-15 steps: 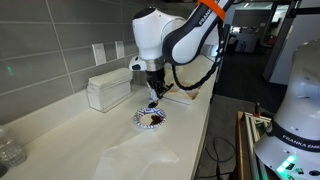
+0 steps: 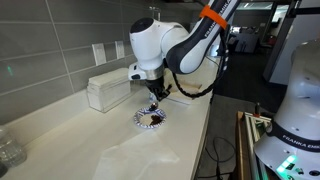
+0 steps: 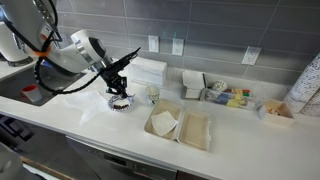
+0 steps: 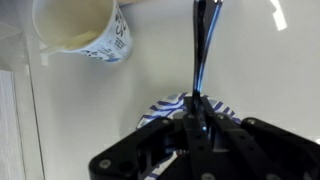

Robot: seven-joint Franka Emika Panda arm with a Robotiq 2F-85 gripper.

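Note:
My gripper is shut on a long, thin dark utensil [image 4: 203,45] that points up the wrist view; its exact kind is unclear. Below the gripper lies a blue-and-white patterned plate [image 4: 166,108], largely covered by the gripper in that view. In exterior view 1 the plate [image 2: 149,118] sits on the white counter with a dark patch on it, and the gripper [image 2: 157,96] is low over its far side. A white printed cup [image 4: 108,40] with something pale inside stands beside the plate, upper left in the wrist view.
In exterior view 2, an open cardboard box [image 3: 162,123] sits right of the plate. Behind it are a food packet tray [image 3: 230,97] and a small bin [image 3: 276,112]. A long white box [image 3: 150,71] stands against the tiled wall. The counter's right side is mostly clear.
The arm has come down slightly over the plate in exterior view 1. The plate has stayed in place.

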